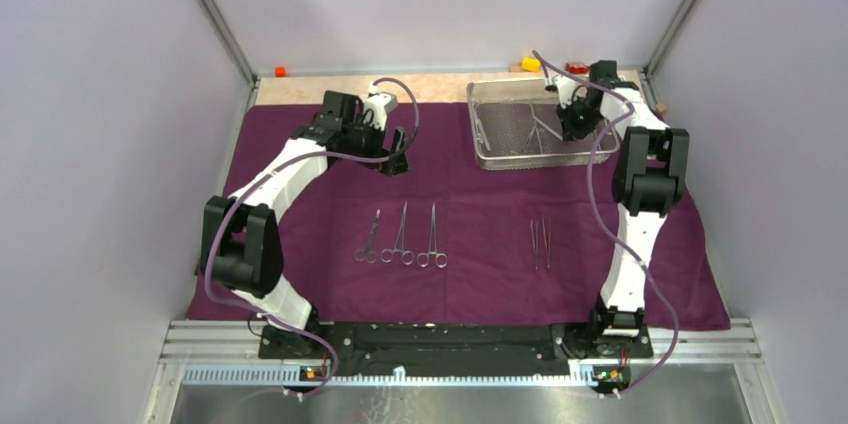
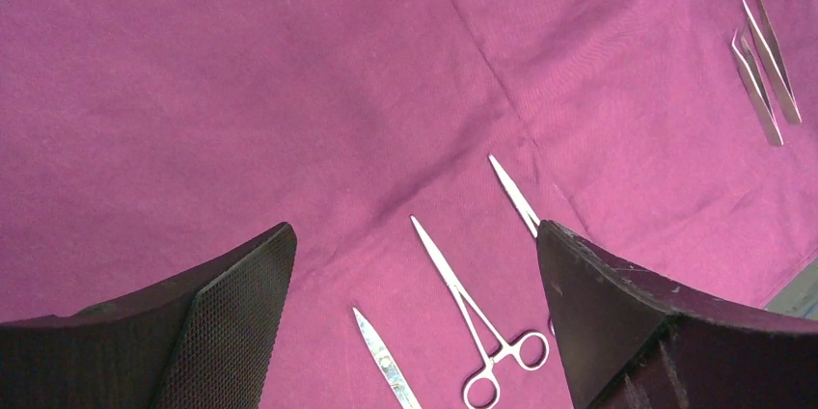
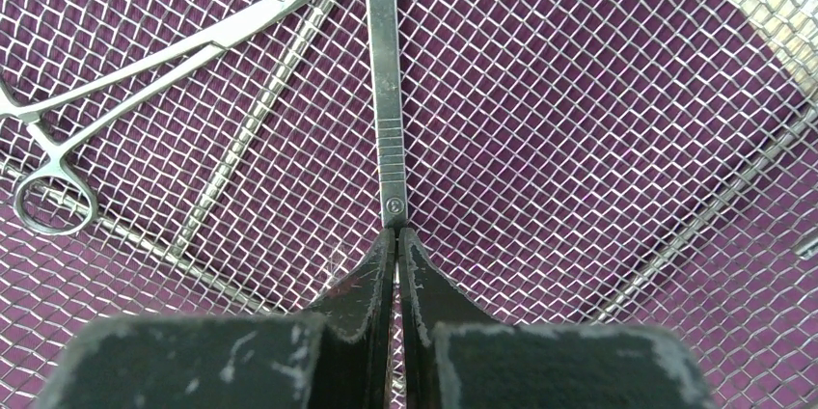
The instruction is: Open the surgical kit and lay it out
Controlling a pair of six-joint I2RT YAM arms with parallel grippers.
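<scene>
My right gripper is down inside the wire mesh tray [image 1: 480, 159], shut at the end of a flat steel handle [image 3: 388, 81]; whether that end is between the fingertips I cannot tell. A ringed clamp [image 3: 241, 28] lies left of it on the mesh. My left gripper [image 1: 395, 154] hangs open and empty over the purple cloth [image 2: 241, 91]. Several ringed instruments [image 1: 398, 244] lie in a row on the cloth at front left, and tweezers [image 2: 770, 62] lie in a group at front right.
Yellow [image 1: 531, 64] and red objects [image 1: 577, 67] stand behind the tray, and a small orange block [image 1: 281, 71] at back left. The cloth between the left arm and the tray is clear.
</scene>
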